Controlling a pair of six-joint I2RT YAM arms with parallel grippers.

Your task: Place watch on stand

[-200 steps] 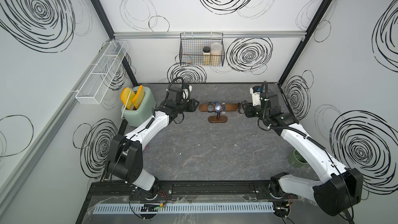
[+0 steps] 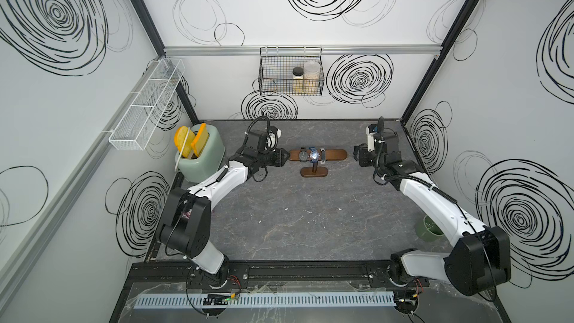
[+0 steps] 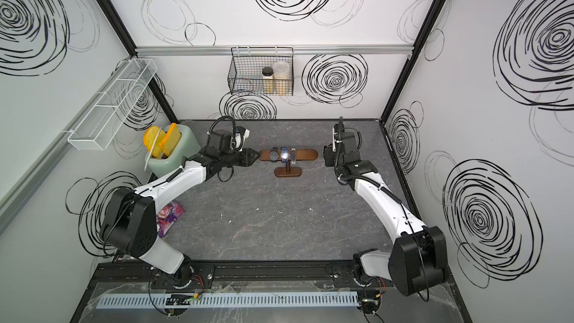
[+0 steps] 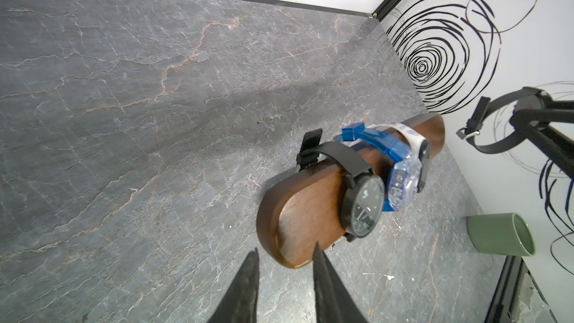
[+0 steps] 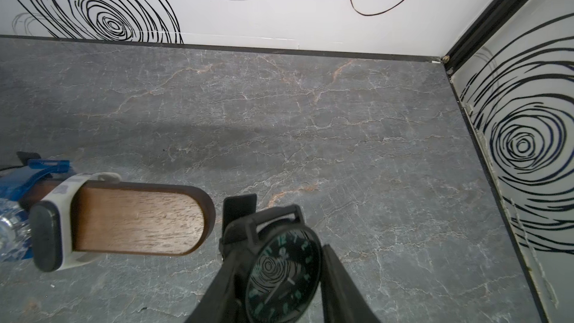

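The wooden watch stand [image 2: 334, 155] holds a black watch [image 4: 363, 206], a blue watch [image 4: 401, 179] and a white-strapped watch [image 5: 46, 236] along its bar. My right gripper is shut on another black watch [image 5: 283, 275], held just off the bar's right end with its strap forming a loop. My left gripper is part open with nothing between its fingers, pointing at the bar's left end from close by.
A pale green bin [image 2: 200, 167] with yellow items stands at the back left. A green cup [image 4: 496, 233] sits at the right edge. A wire basket [image 2: 275, 80] hangs on the back wall. The front of the table is clear in the middle, with a pink-purple packet at the left.
My right gripper with the watch has shifted slightly right and back, clear of the bar's end. My left gripper has moved slightly right and down toward the stand.
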